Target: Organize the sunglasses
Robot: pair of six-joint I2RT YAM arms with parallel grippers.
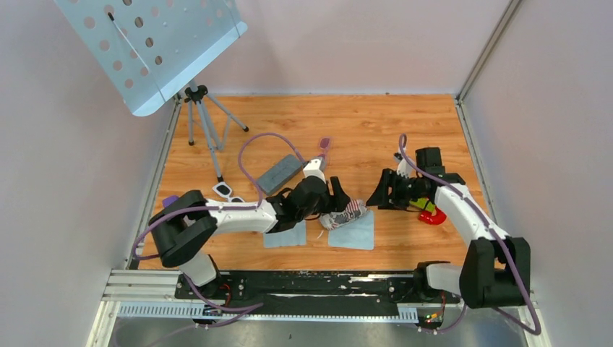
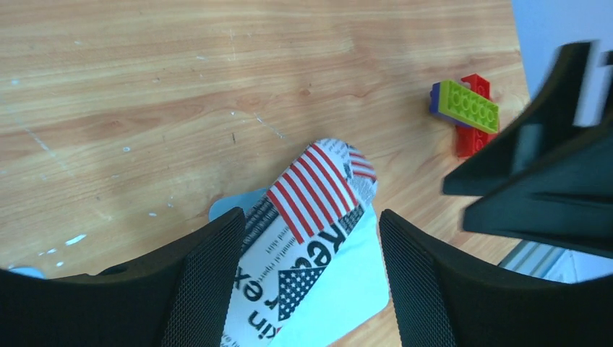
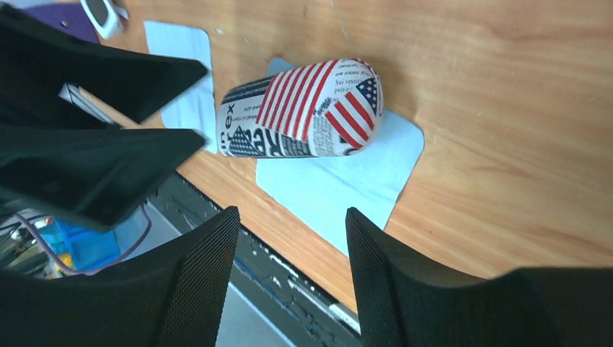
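Note:
A sunglasses case [image 1: 348, 214] printed with American flags lies on a light blue cloth [image 1: 353, 237]. My left gripper is open above it; in the left wrist view the case shows between and beyond the parted fingers, its near end cut off by the frame edge. Just right of the case, my right gripper stands open with nothing between its fingers. Pink sunglasses [image 1: 325, 144] lie behind the left gripper, partly covered by that arm. White-framed sunglasses [image 1: 223, 189] rest at the left.
A grey box-like case [image 1: 280, 175] sits behind the left arm. Another blue cloth [image 1: 285, 237] lies under that arm. Green and red toy bricks [image 2: 468, 105] are at the right, partly under the right arm. A tripod [image 1: 204, 130] stands back left; the back right table is clear.

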